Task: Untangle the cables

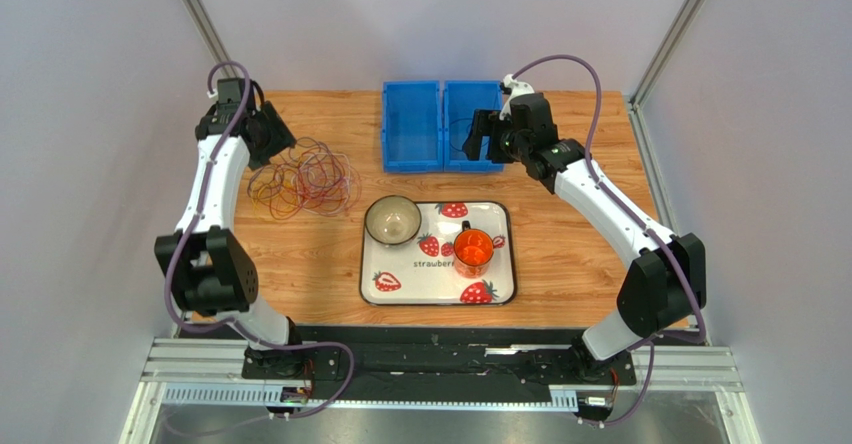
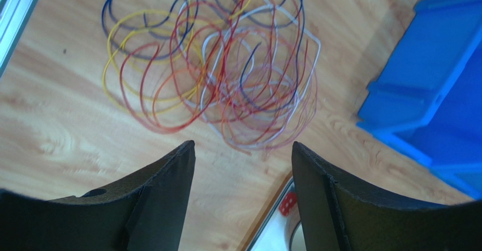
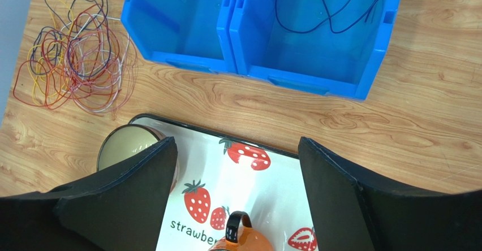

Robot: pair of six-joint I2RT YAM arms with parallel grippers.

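Note:
A loose tangle of red, yellow, blue and white cables (image 1: 305, 179) lies on the left of the table, spread below my left gripper in the left wrist view (image 2: 243, 76). My left gripper (image 1: 280, 134) hangs over the back-left edge of the tangle, its fingers apart with nothing between them. My right gripper (image 1: 476, 134) is open and empty above the right blue bin (image 3: 311, 64), in which a dark cable (image 3: 305, 30) lies coiled.
The left blue bin (image 1: 410, 124) is empty. A strawberry tray (image 1: 390, 289) at the front middle holds a bowl (image 1: 393, 219) and an orange mug (image 1: 473, 254). The right side of the table is clear.

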